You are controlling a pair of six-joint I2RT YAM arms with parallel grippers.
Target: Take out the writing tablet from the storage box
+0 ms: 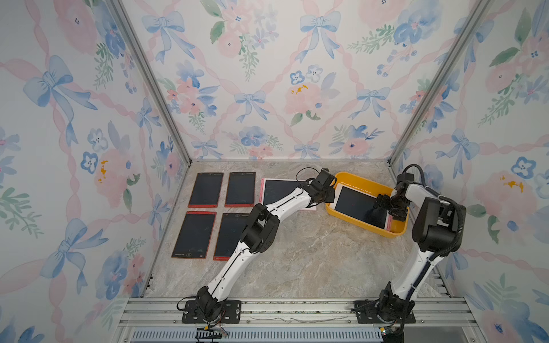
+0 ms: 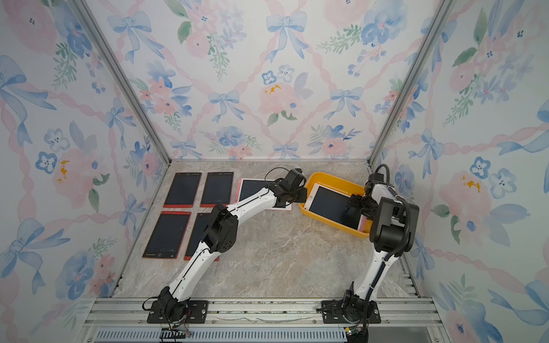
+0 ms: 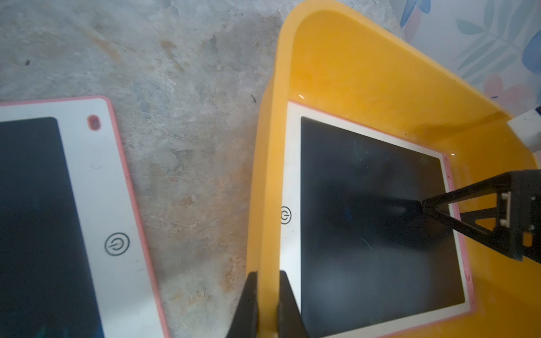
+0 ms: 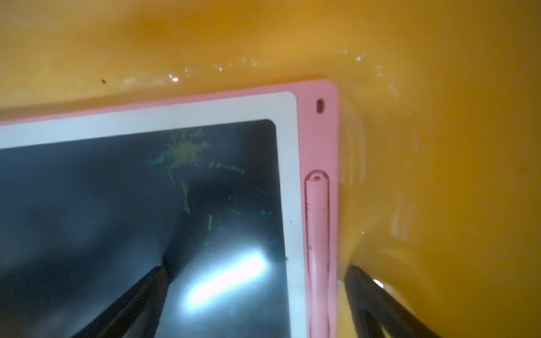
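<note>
The yellow storage box [image 1: 359, 179] stands at the right of the table. A writing tablet [image 1: 361, 205] with a dark screen, white face and pink edge lies flat inside it. My left gripper is shut on the box's left wall, one finger [image 3: 244, 309] outside and the other inside. Above the tablet's right end, my right gripper is open, one finger [image 4: 143, 301] over the screen and the other beyond the pink edge, over the box floor. A pink stylus [image 4: 317, 242] sits in that edge, between the fingers. Whether the fingers touch the tablet, I cannot tell.
Left of the box lies another pink-edged tablet [image 1: 274, 191], partly under the left arm. Several red-edged tablets, unlike this one, lie at the table's left. The front middle of the table [image 1: 320, 257] is bare.
</note>
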